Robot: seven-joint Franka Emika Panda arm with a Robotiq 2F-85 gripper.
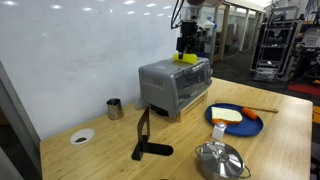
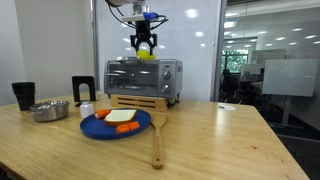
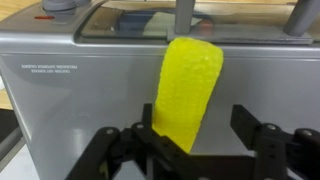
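Note:
A yellow block-like object (image 3: 187, 92) lies on top of the silver toaster oven (image 1: 175, 85). In the wrist view its near end reaches down between the two dark fingers of my gripper. The fingers are part open, with a gap to the right of the yellow object; its left side is close to the left finger, and I cannot tell whether they touch. From the side, the gripper (image 2: 146, 46) points down over the oven's top, right at the yellow object (image 2: 146, 50).
A blue plate (image 2: 97, 128) with bread and orange pieces sits before the oven, beside a wooden spatula (image 2: 158, 140). A metal pot (image 1: 221, 160), a black stand (image 1: 146, 140) and a metal cup (image 1: 115, 108) stand on the table. The front right table area is clear.

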